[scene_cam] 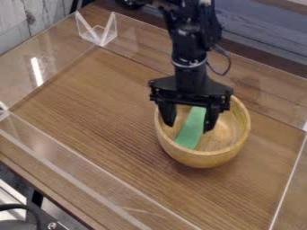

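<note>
My gripper (186,106) stands open at the rim of a wooden bowl (207,154), its two black fingers reaching down into the bowl. A light green oblong object (189,131) lies in the bowl between and below the fingers, partly hidden by the gripper's body. I cannot tell whether the fingertips touch it.
The wooden tabletop (84,135) is clear to the left and front. A clear plastic object (96,29) stands at the back left. A dark round item (24,218) shows at the bottom left corner.
</note>
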